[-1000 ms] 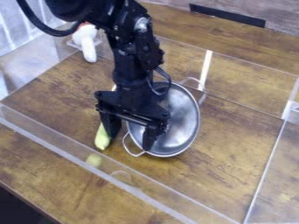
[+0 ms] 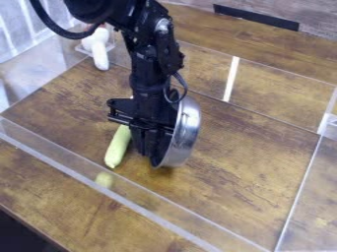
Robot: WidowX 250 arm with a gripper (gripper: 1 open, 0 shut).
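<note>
My black gripper (image 2: 145, 139) is low over the middle of the wooden work area, at a steel pot (image 2: 184, 128) that is tipped steeply, mostly behind the arm. The fingertips are dark and overlap the pot, so their state and any contact are unclear. A pale green elongated object (image 2: 116, 146) lies just left of the gripper, on the wooden surface (image 2: 243, 187).
A white object (image 2: 95, 44) stands at the back left near a clear wall. Clear strips border the work area at front and right. The wood to the right of the pot is bare.
The pot has tipped from showing its open inside to a narrow, steep side-on view. The arm has shifted slightly right.
</note>
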